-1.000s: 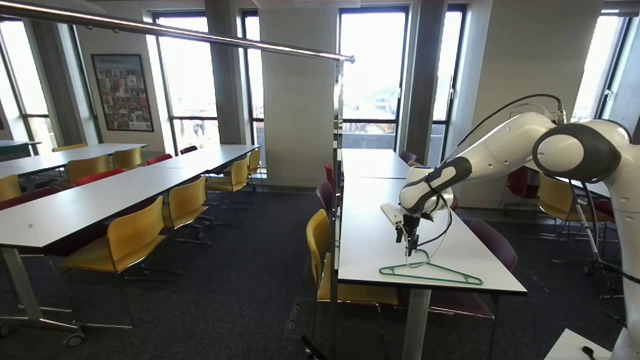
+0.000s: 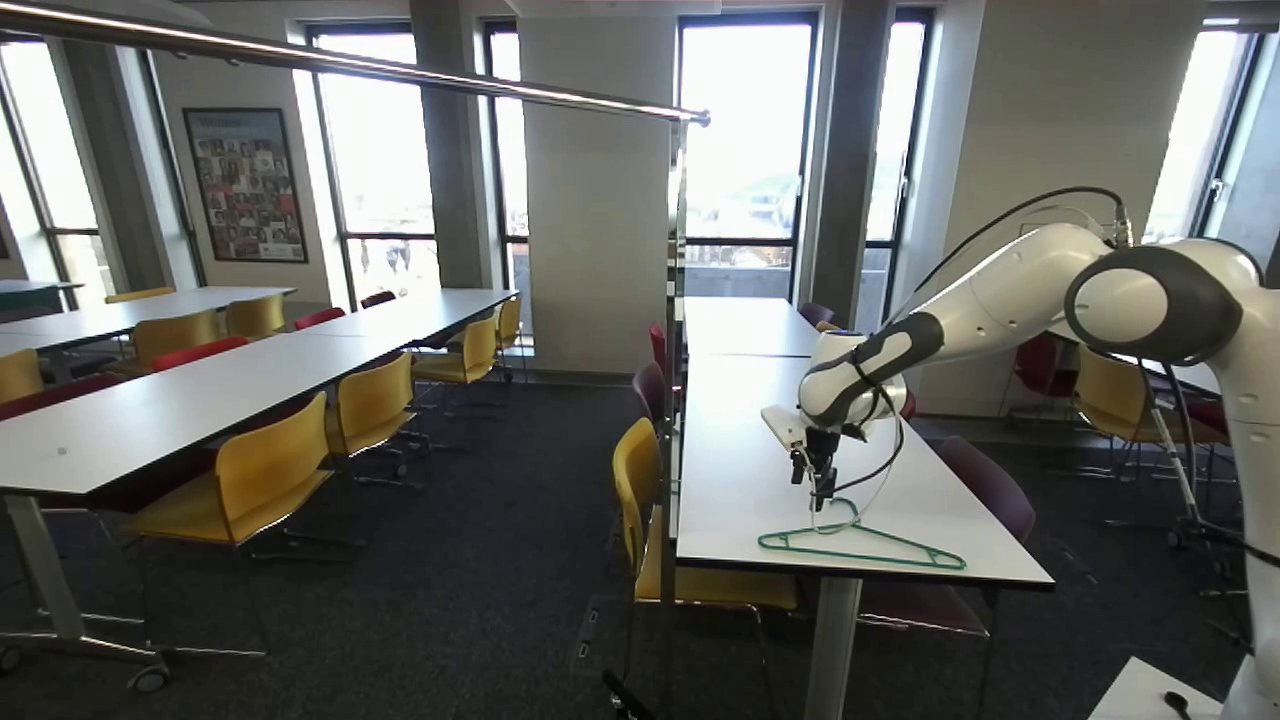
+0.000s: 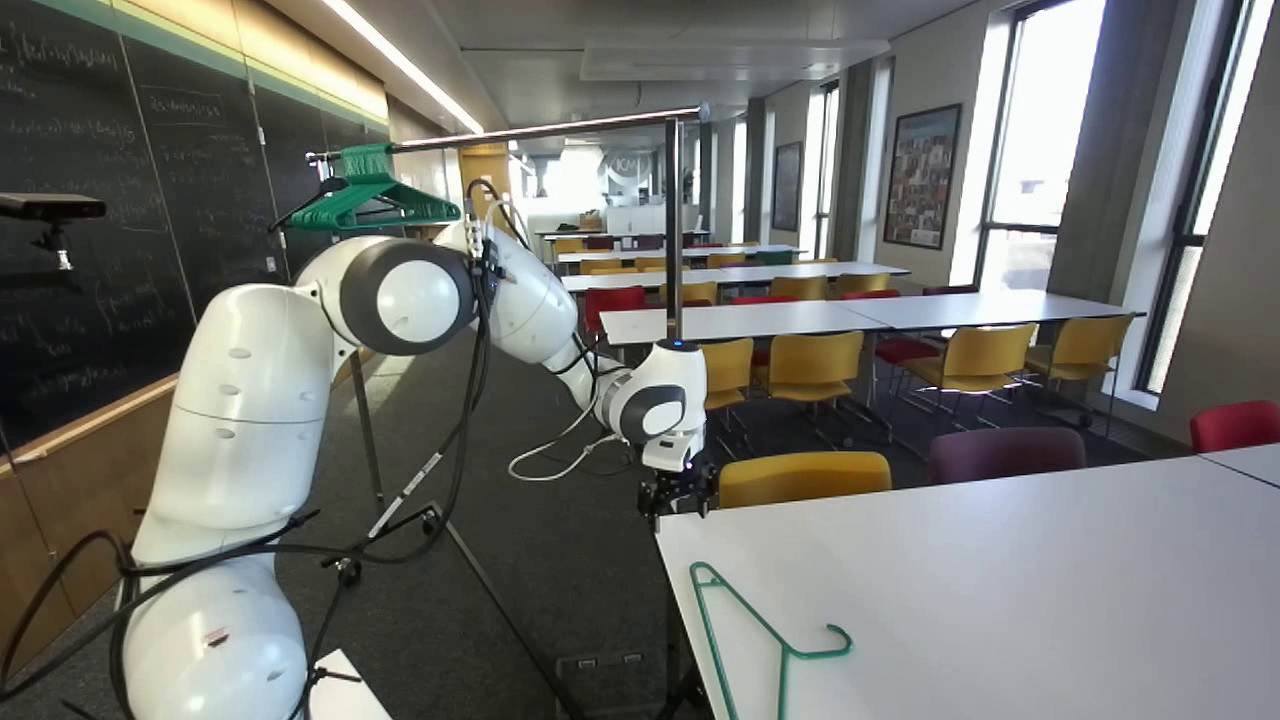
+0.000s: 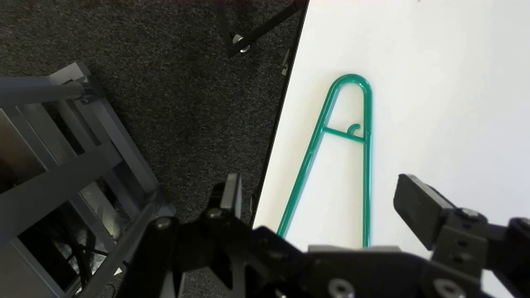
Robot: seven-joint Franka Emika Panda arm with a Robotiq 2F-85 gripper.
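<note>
A green plastic hanger (image 2: 859,552) lies flat near the end of the white table (image 3: 1020,576). Its hook and upper arms show in exterior view 2, where the frame cuts off the lower part. In the wrist view one rounded end of the hanger (image 4: 367,183) points away from the gripper, and the rest passes out of sight behind the gripper body. My gripper is above the hanger, fingers spread wide and the fingers empty. One finger (image 4: 231,193) appears over the dark floor past the table edge, the other over the tabletop.
A metal clothes rack has a long rail (image 3: 564,134) with several green hangers (image 3: 372,198) on it. Its upright (image 2: 675,312) stands beside the table. Yellow chairs (image 2: 642,504) are tucked close to the table edge. Most of the tabletop is clear.
</note>
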